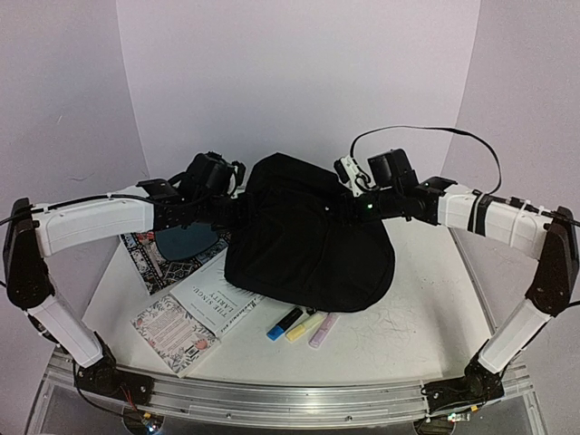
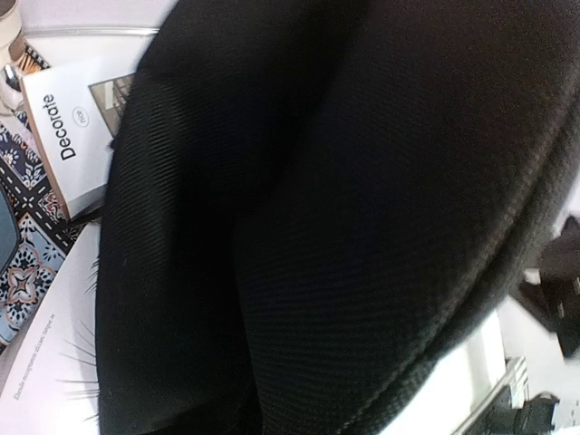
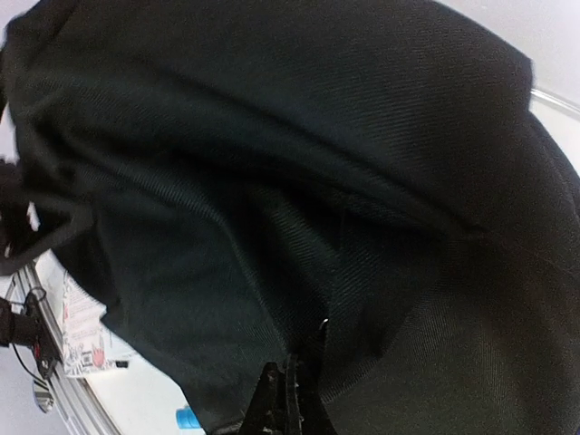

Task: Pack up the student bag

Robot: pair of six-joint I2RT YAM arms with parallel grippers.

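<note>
A black bag (image 1: 308, 240) stands up in the middle of the top view, its cloth creased and its top edge folded. At its left edge is my left gripper (image 1: 241, 207); the bag's cloth (image 2: 362, 227) fills the left wrist view and hides the fingertips. On the upper right side of the bag, my right gripper has its fingers together on a fold of the cloth. A blue-capped black marker (image 1: 285, 323), a yellow highlighter (image 1: 305, 326) and a purple highlighter (image 1: 323, 330) lie just in front of the bag.
White book "The Singularity" (image 1: 216, 294) and a floral-covered book (image 1: 177, 333) lie on the left. Behind them are a patterned cloth (image 1: 149, 263) and a blue-grey round item (image 1: 186, 242). Another book, "Decorate" (image 2: 77, 127), is partly covered by the bag. Table space is clear on the right (image 1: 430, 308).
</note>
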